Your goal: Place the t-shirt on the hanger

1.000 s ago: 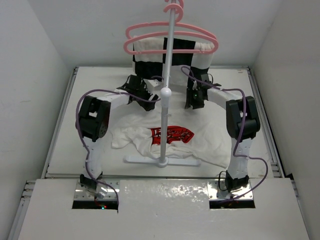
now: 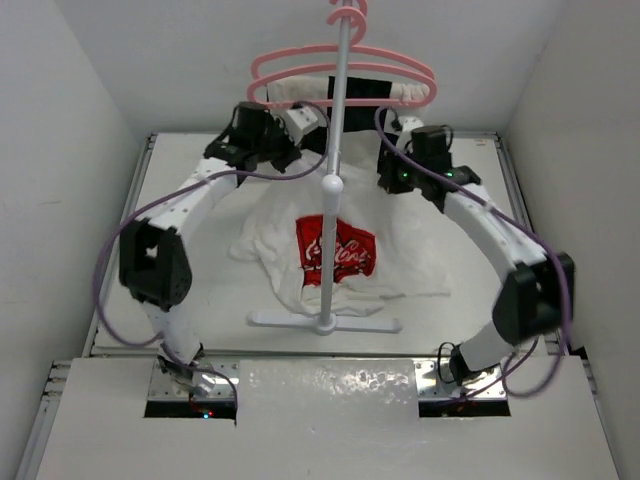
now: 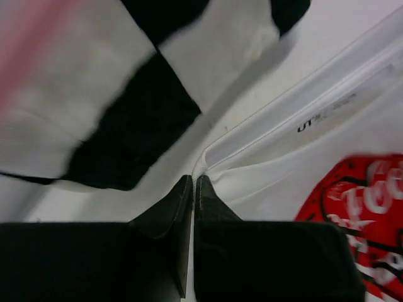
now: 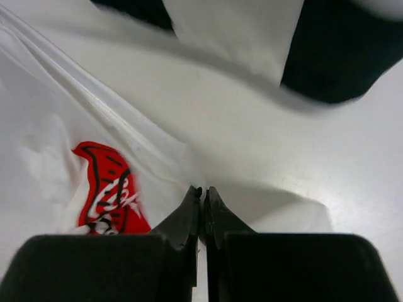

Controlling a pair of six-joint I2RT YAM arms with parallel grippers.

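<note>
The white t-shirt (image 2: 270,250) with a red Coca-Cola print (image 2: 335,250) is raised at its top edge, the rest spread on the table. My left gripper (image 2: 285,160) is shut on that edge; in the left wrist view the fabric (image 3: 252,182) runs into its fingertips (image 3: 196,182). My right gripper (image 2: 390,180) is shut on the same edge farther right, the cloth (image 4: 138,145) meeting its tips (image 4: 203,195). Two pink hangers (image 2: 290,102) hang high on the white stand (image 2: 328,260).
A black-and-white checkered cloth (image 2: 355,115) hangs at the back behind the grippers. The stand's base (image 2: 365,324) crosses the front of the table. Bare table lies at both sides.
Both arms have risen and moved toward the back, lifting the shirt's top edge with them; more of the red print now shows.
</note>
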